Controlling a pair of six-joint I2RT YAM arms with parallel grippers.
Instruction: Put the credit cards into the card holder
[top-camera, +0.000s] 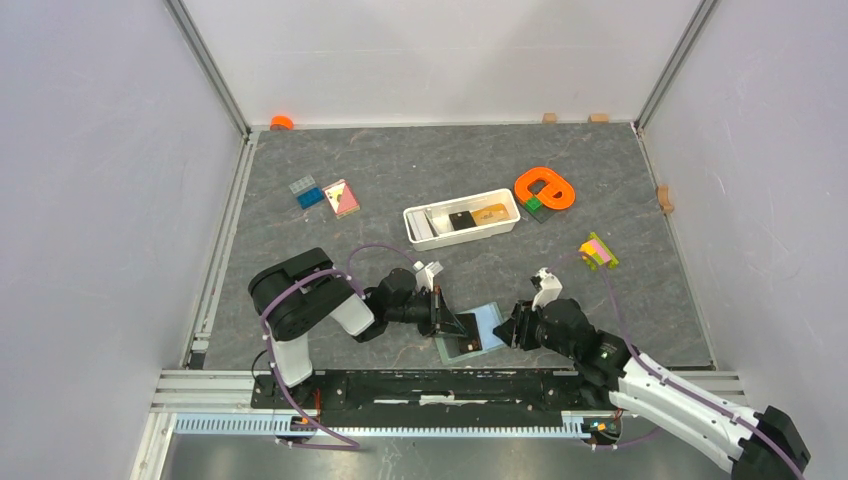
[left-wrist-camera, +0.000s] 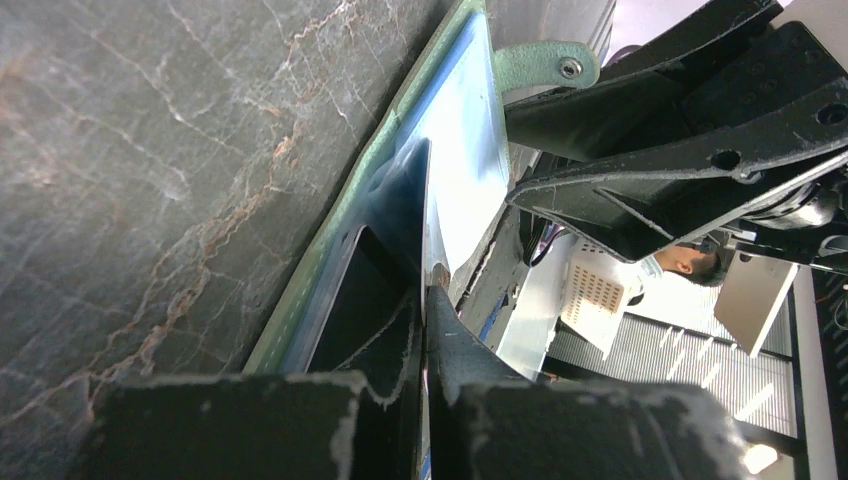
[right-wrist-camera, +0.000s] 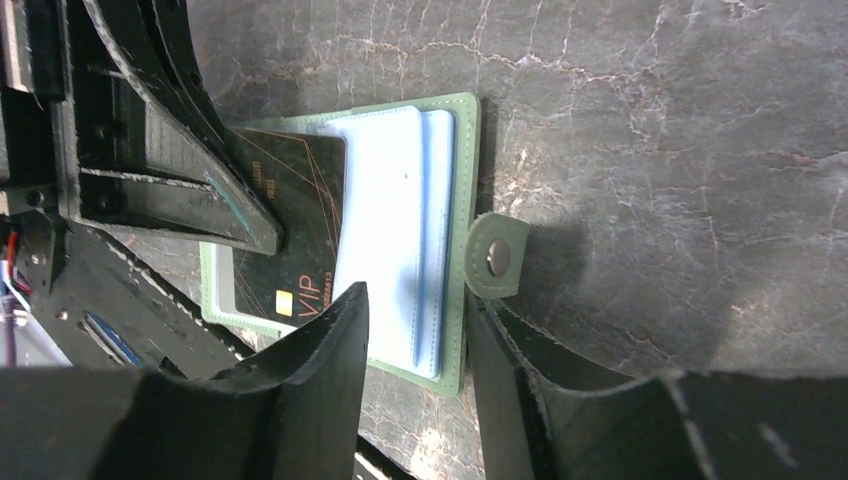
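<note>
The card holder (right-wrist-camera: 470, 130), pale green-edged with a light blue inside and a snap tab, lies flat on the table. A black card (right-wrist-camera: 290, 205) marked "VIP" is over its left half. My left gripper is shut on the black card, which the left wrist view shows almost edge-on; how far the card sits in the pocket cannot be told. At the holder's right side, my right gripper is part open, with one fingertip over the blue inside and the other by the outer edge below the tab (right-wrist-camera: 497, 257). Nothing is gripped between them.
Behind the holder stands a white tray (top-camera: 468, 238) with several items in it. Toy blocks (top-camera: 308, 193), an orange ring (top-camera: 545, 188) and a small colored toy (top-camera: 598, 251) are farther off. The table between is clear.
</note>
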